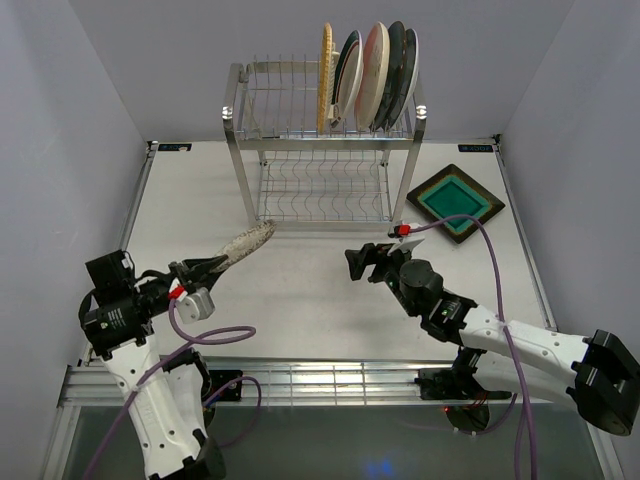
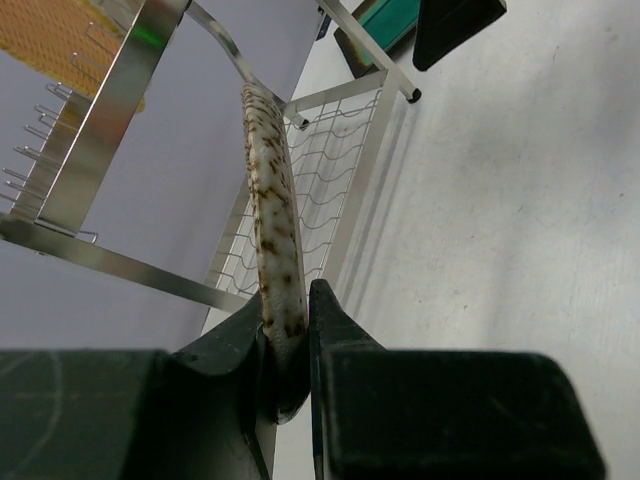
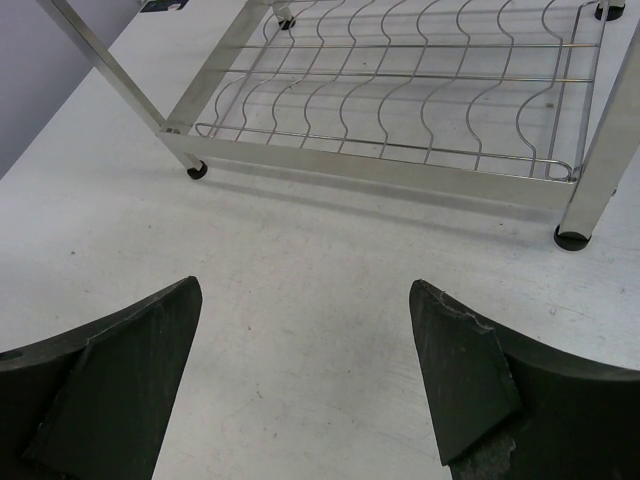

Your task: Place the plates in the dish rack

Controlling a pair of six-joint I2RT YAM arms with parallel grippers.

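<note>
A speckled cream plate [image 1: 245, 242], seen edge-on, is held up by my left gripper [image 1: 215, 265] in front of the rack's left front leg; in the left wrist view the plate [image 2: 271, 220] stands between the shut fingers. The dish rack [image 1: 290, 142] holds several plates [image 1: 374, 75] upright on the right of its upper tier; that tier's left part and the lower tier are empty. A dark square plate [image 1: 435, 188] with a green centre lies at the right. My right gripper [image 1: 367, 258] is open and empty, facing the lower tier in the right wrist view.
The middle and left of the white table [image 1: 310, 300] are clear. Grey walls bound both sides and the back. Purple cables hang along both arms.
</note>
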